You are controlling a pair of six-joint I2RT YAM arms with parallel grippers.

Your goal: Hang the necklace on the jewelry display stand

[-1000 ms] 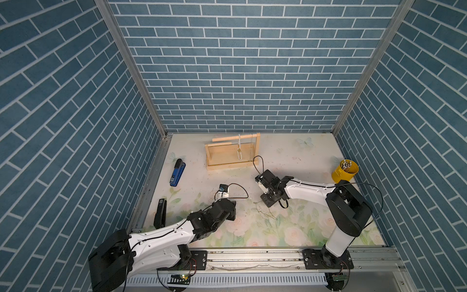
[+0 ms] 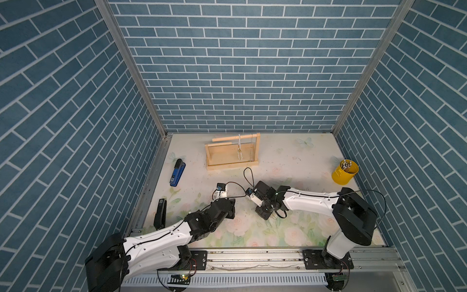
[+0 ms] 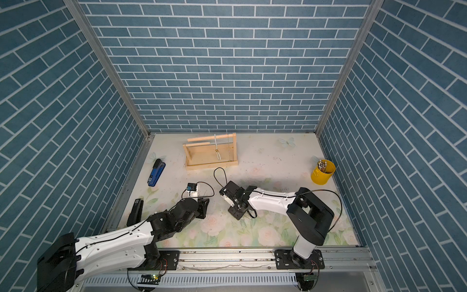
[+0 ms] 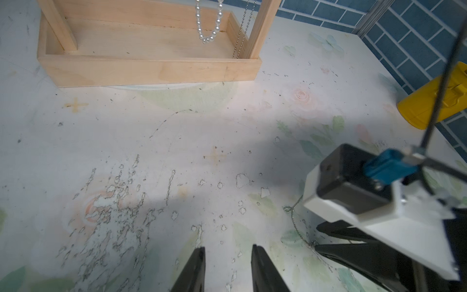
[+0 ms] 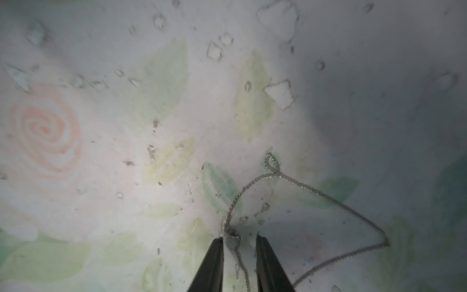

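A thin silver chain necklace (image 5: 318,191) lies in a loose loop on the table, with a small pendant-like clump near my right fingertips. My right gripper points down with its fingers apart, and a strand runs through the gap without being gripped. In the left wrist view, part of the chain (image 4: 295,222) shows beside the right gripper. My left gripper is open and empty, left of the necklace. At the back stands the wooden display stand (image 2: 232,167), with a pearl necklace (image 4: 200,29) and a fine bead chain (image 4: 239,41) hanging from it.
On the left lie a blue stapler (image 2: 177,172) and a black object (image 2: 160,214). A yellow mug (image 2: 344,174) holding pencils stands far right. Table between the grippers and the stand is clear; the two grippers are close together.
My left gripper has shifted slightly left.
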